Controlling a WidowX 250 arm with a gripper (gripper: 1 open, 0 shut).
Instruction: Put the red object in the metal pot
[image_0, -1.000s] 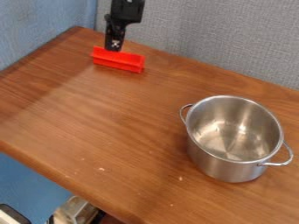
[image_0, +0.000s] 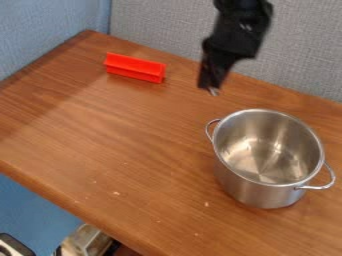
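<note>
The red block-like object (image_0: 135, 68) lies on the wooden table near its far left edge. To the right of it and apart from it, the dark gripper (image_0: 215, 74) is in the air toward the back. Motion blur hides how its fingers stand, and no red shows at its tip. The metal pot (image_0: 271, 120) stands upright on the right side of the table, with its bare inside showing.
Grey padded walls (image_0: 160, 30) border the table at the back. A bare stretch of table (image_0: 140, 140) lies between the red object and the pot. Some metal hardware (image_0: 87, 242) sits at the bottom left corner.
From above the red object, the gripper has moved right toward the pot's side. The red object and the pot have stayed in place.
</note>
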